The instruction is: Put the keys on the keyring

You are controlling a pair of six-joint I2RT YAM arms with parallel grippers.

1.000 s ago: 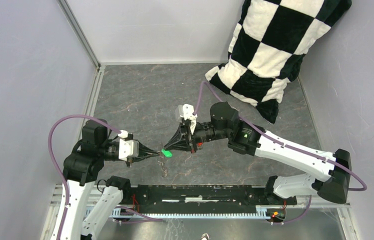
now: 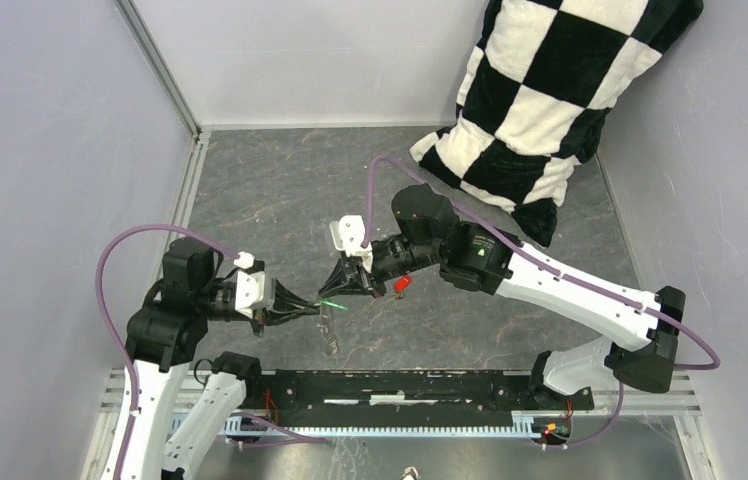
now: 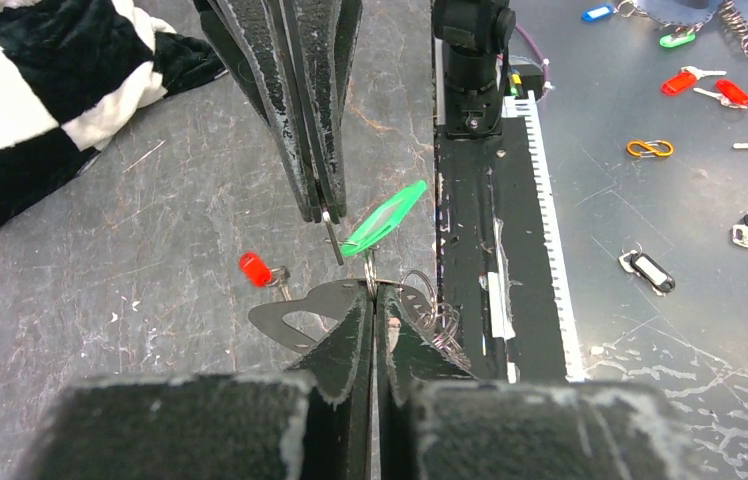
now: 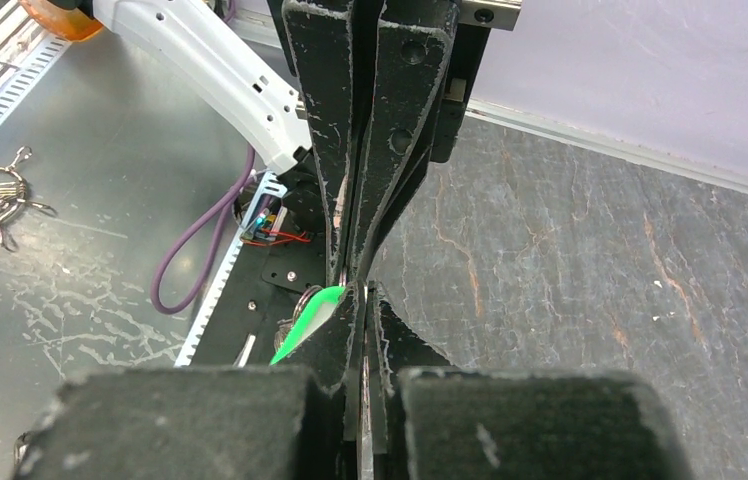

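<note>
Over the grey floor my two grippers meet tip to tip. My left gripper is shut on the metal keyring (image 3: 370,268); a flat dark grey plate (image 3: 285,312) shows at its tips and coiled rings (image 3: 442,320) dangle beside it. Just above, my right gripper is shut, with a thin metal strip (image 3: 334,243), perhaps a key, poking out from its tips. A green tag (image 3: 385,218) stands tilted right beside both tips, close to the upright keyring. Whether the tag's ring is linked to the keyring I cannot tell. In the right wrist view the tag (image 4: 310,322) is partly hidden by the fingers.
A key with a red tag (image 3: 255,269) lies on the floor nearby. A checkered cushion (image 2: 540,100) leans at the back right. Across the black rail (image 2: 400,390), several tagged keys and clips, including an orange one (image 3: 649,149), lie on the metal surface.
My right gripper has shifted left and slightly up in the top view, closer to the left tips. The green tag has turned from broad to nearly edge-on. My left arm has stayed almost still.
</note>
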